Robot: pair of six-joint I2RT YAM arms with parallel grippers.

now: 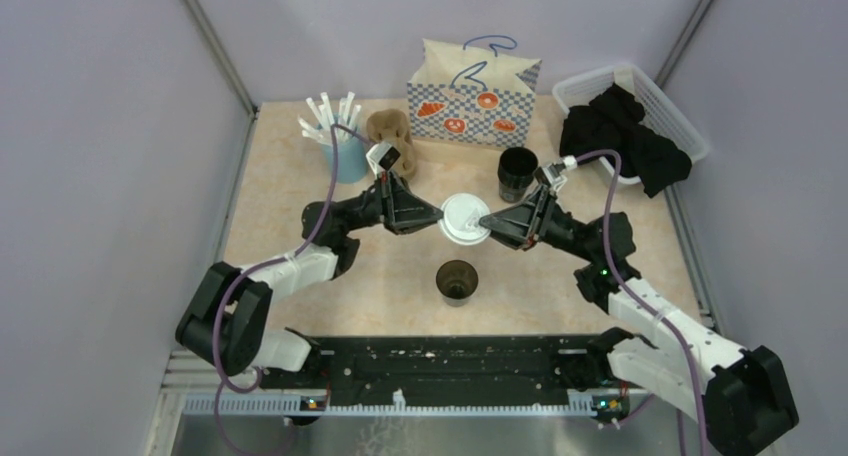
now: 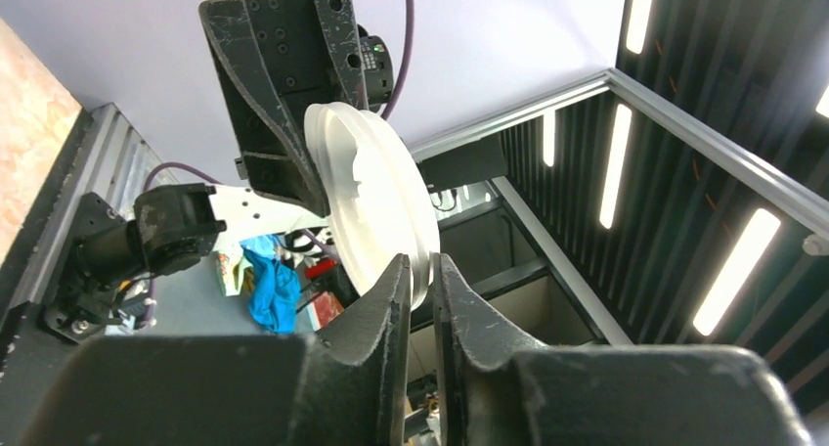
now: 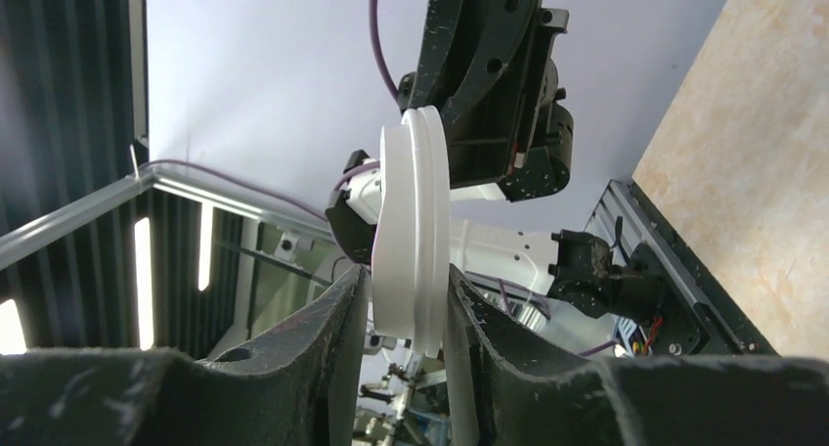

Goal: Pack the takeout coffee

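Observation:
Above the middle of the table, a white lid (image 1: 463,219) is held between my two grippers. A doubled edge shows on it; whether it is one lid or two stacked, I cannot tell. My left gripper is shut on its rim, the fingers a narrow gap apart. Across from it, my right gripper has the lid filling the wider gap between its fingers. A dark, see-through cup (image 1: 457,282) stands upright and open in front of the lid. Another dark cup (image 1: 517,172) is behind the right gripper.
A checkered paper bag (image 1: 473,113) stands at the back. Left of it are a brown carton holder (image 1: 390,136) and a blue container (image 1: 350,160) of white wrapped sticks. A white basket (image 1: 675,116) with black cloth fills the back right. Bare table lies at the front left.

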